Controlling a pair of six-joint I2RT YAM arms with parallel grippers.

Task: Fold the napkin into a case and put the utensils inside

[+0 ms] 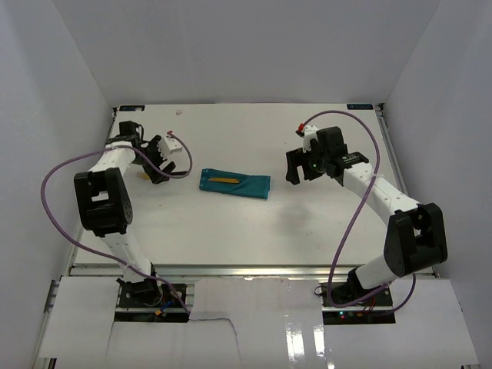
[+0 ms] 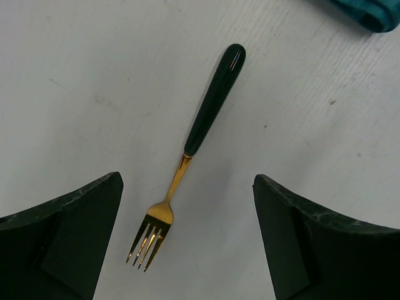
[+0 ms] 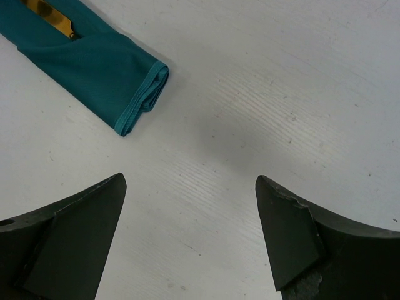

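A folded teal napkin [image 1: 254, 187] lies mid-table with a gold utensil [image 1: 224, 180] on it; in the right wrist view its near end [image 3: 112, 81] is at upper left. My left gripper [image 1: 157, 165] is open over a fork with a dark green handle [image 2: 212, 100] and gold tines, which lies between and beyond its fingertips in the left wrist view. My right gripper [image 1: 301, 167] hangs open right of the napkin, with bare table beneath it.
The white table [image 1: 231, 231] is clear in front of and behind the napkin. Grey walls bound it at the back and sides.
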